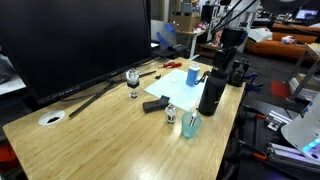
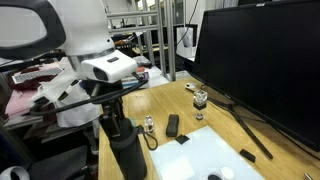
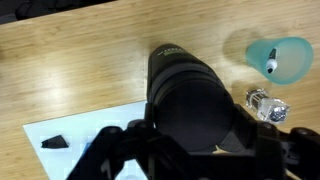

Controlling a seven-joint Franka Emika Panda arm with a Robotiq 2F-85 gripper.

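Observation:
A tall black cylinder (image 1: 211, 95), like a tumbler, is upright near the table's right end. My gripper (image 1: 217, 72) is shut on its upper part. From exterior view 2 the cylinder (image 2: 128, 155) shows below the dark fingers, close to the table's edge. Looking down in the wrist view, its round dark top (image 3: 193, 112) fills the middle, with the fingers at its sides near the bottom. Whether its base touches the table cannot be told.
Close by stand a teal cup (image 1: 190, 125) with a light object inside and a small clear-and-silver jar (image 1: 171, 115). White paper (image 1: 181, 92), a blue bottle (image 1: 193, 76) and a black block (image 1: 155, 105) lie behind. The left tabletop is clear.

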